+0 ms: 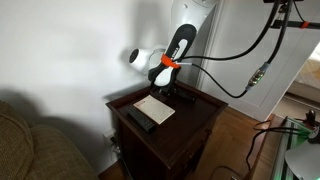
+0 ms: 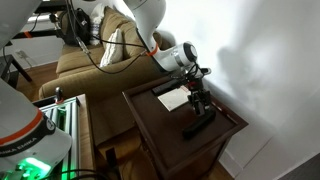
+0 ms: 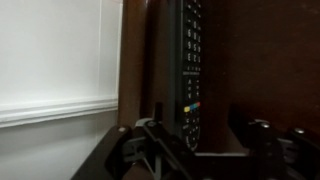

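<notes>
In the wrist view, a long black remote (image 3: 191,75) with rows of buttons and a few coloured keys stretches away from the fingers. My gripper is open, its two dark fingers apart. The near end of the remote appears between them, closer to the left finger; contact cannot be made out. In exterior view 2 the gripper (image 2: 198,104) is low over the dark cabinet top, beside a black elongated object (image 2: 200,125). Its fingertips are hard to see in exterior view 1.
A white sheet (image 1: 151,110) lies on the cabinet top, with another black remote-like object (image 1: 141,121) along its front left. The cabinet (image 1: 160,147) has a raised rim, and a white wall (image 1: 60,50) stands behind it.
</notes>
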